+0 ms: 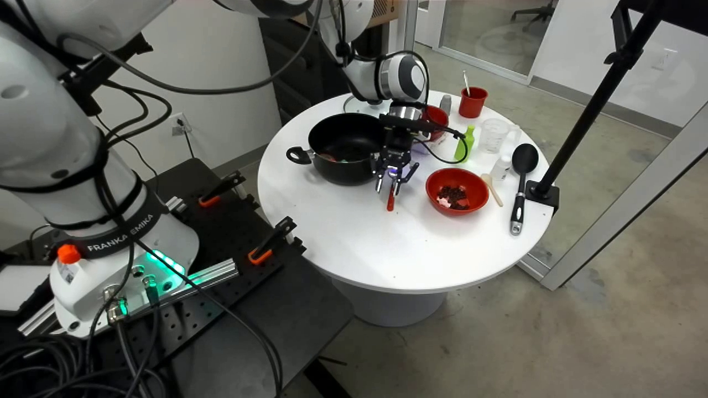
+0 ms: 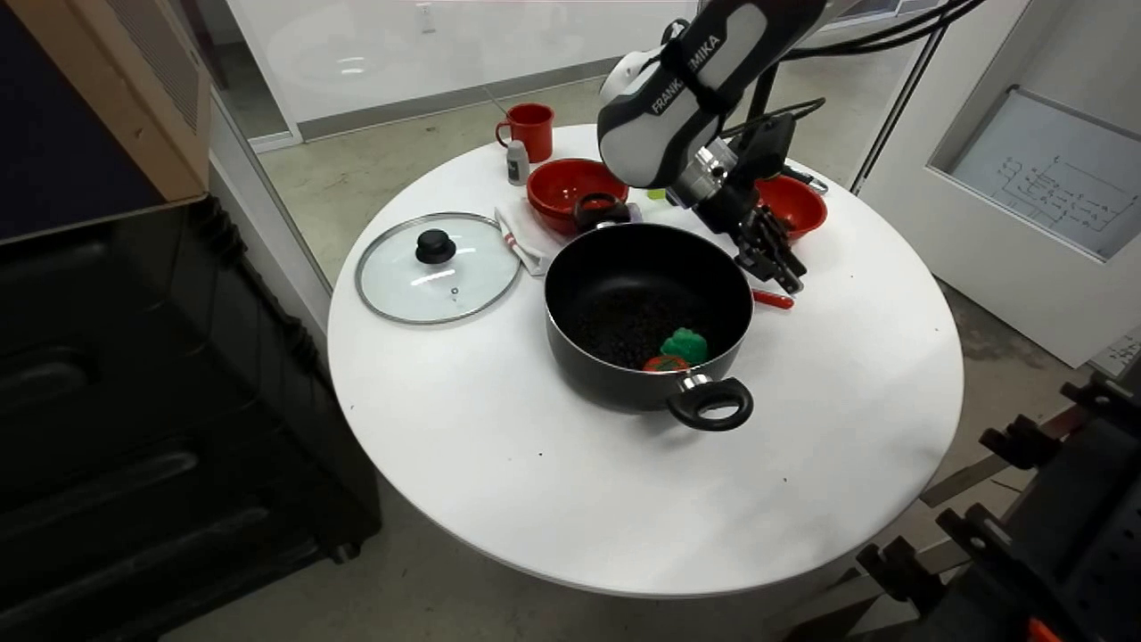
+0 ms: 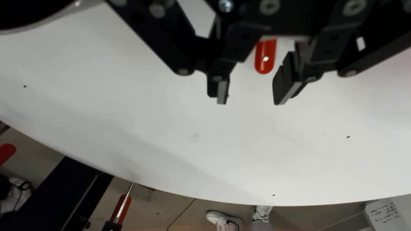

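Observation:
My gripper points down over the white table, its fingertips apart with bare table between them. A red handle (image 3: 265, 57) shows between the fingers farther back, beneath the gripper body; its other end is hidden. In exterior view 2, that red handle (image 2: 772, 300) lies on the table just beside the black pot (image 2: 631, 390). Inside the pot are a green piece (image 2: 685, 344), a red-orange piece (image 2: 668, 365) and dark bits. Right of the gripper in exterior view 1 is a red bowl (image 1: 435, 192) holding dark and pink pieces.
A glass lid (image 2: 406, 283) rests left of the pot. At the back stand another red bowl (image 2: 578, 176), a red mug (image 2: 531, 134) and a green bottle (image 1: 466, 142). A black spoon (image 1: 525, 159) lies at the right edge. The table's front is clear.

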